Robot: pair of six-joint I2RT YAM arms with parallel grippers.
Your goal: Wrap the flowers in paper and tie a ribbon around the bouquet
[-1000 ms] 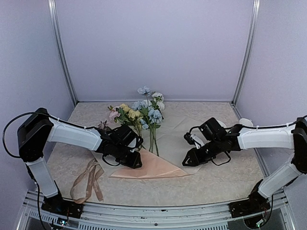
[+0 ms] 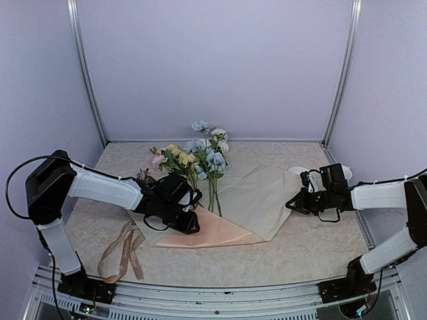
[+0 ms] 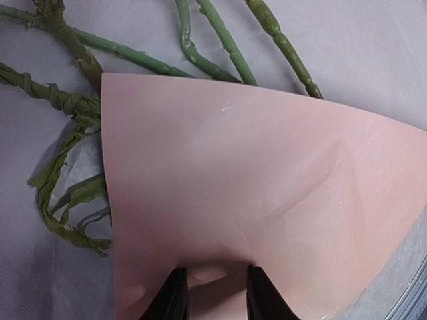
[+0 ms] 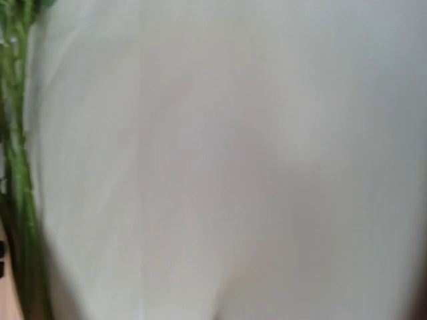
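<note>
Fake flowers (image 2: 203, 150) in blue, white, yellow and pink lie on the pale wrapping paper (image 2: 250, 193), their green stems (image 2: 214, 197) pointing toward the front. The paper's pink lower flap (image 3: 233, 180) is folded up and covers the stem ends in the left wrist view. Just over that flap, my left gripper stands part open, its fingertips apart. My right gripper (image 2: 291, 206) is shut at the paper's right edge; whether paper is between its fingers is hidden. Blurred pale paper fills most of the right wrist view, with stems along its left edge.
A brown satin ribbon (image 2: 121, 253) lies looped at the front left of the table. Behind the right gripper is a white round item (image 2: 299, 171), partly hidden by the arm. The front right of the table (image 2: 320, 253) is free.
The right gripper moved from over the paper's front right part out to the right, to the paper's edge. The left arm has barely moved over the pink flap.
</note>
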